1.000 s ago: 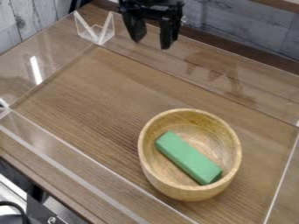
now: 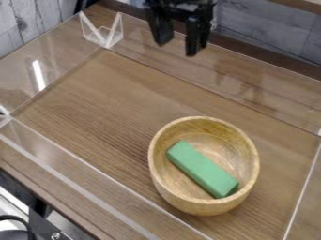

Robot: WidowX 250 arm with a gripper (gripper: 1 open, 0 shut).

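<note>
My gripper (image 2: 179,37) is at the top middle of the camera view, a dark, blurred shape above the back of the wooden table, well behind the bowl; whether its fingers are open or shut is hard to tell. A light wooden bowl (image 2: 171,194) sits at the lower right, holding a green rectangular block (image 2: 202,170) that lies diagonally on its bottom.
The wooden table (image 2: 94,112) is clear across its middle and left. A clear bracket-like piece (image 2: 103,28) stands at the back left. A wall runs along the back edge, and dark cables lie at the bottom left corner.
The gripper has shifted slightly at the back of the table, now reaching a little lower in view than about a second ago. The bowl and green block are unchanged.
</note>
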